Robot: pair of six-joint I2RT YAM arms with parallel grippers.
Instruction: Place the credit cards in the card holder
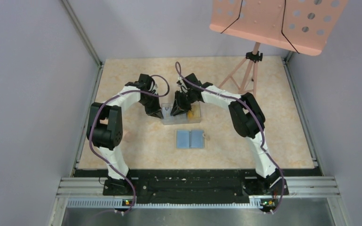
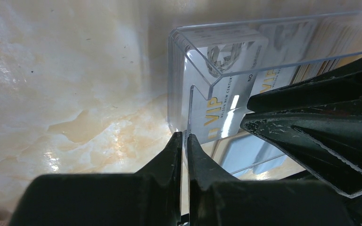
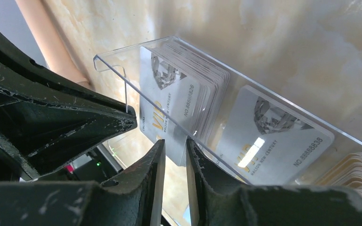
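The clear card holder [image 1: 181, 121] holds stacked white VIP cards [image 2: 217, 99], a flatter white card [image 3: 275, 141] and more card stacks. My left gripper is shut on the clear holder's end wall. My right gripper reaches over the holder with its fingers apart at the white stack; in the left wrist view its dark fingers lie across the cards. In the top view both wrists partly hide the holder.
A blue two-panel item [image 1: 190, 139] lies in front of the holder. A pink stand [image 1: 248, 70] rises at the back right. The table's front left and front right are largely clear.
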